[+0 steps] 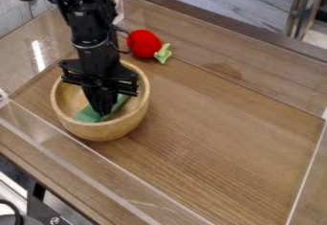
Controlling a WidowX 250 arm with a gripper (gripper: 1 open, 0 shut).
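Observation:
A wooden bowl [79, 124] sits on the left part of the wooden table, holding a green elongated object [90, 115]. My black gripper [99, 99] is down in the bowl, over the green object, partly hiding it. Its fingers look close together; whether anything is between them is hard to see.
A red object [143, 43] with a green part lies behind the bowl at the upper middle. The right side and front of the table are clear. A wooden shelf edge is at the top right.

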